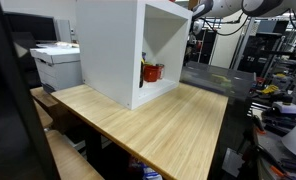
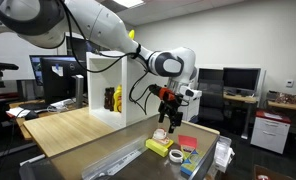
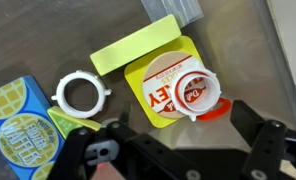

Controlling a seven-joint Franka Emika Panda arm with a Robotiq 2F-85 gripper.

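Observation:
In the wrist view my gripper is open, its dark fingers wide apart at the bottom edge and nothing between them. Just ahead of them sits a yellow tub [image 3: 148, 98] with a printed lid. A white cup-like ring [image 3: 195, 94] rests over the lid's right side, and something red [image 3: 216, 110] shows beside it. A second white ring [image 3: 61, 88] lies to the left, near a blue box [image 3: 26, 140] with yellow print. In exterior view 2 the gripper [image 2: 166, 112] hangs above these items, pointing down.
A yellow block [image 3: 138, 45] lies beyond the tub, with a clear plastic piece [image 3: 178, 9] farther off. Exterior view 2 shows a red box [image 2: 195, 143] near the blue one. A white shelf [image 1: 138, 52] stands on the wooden table [image 1: 168, 125], whose front is clear.

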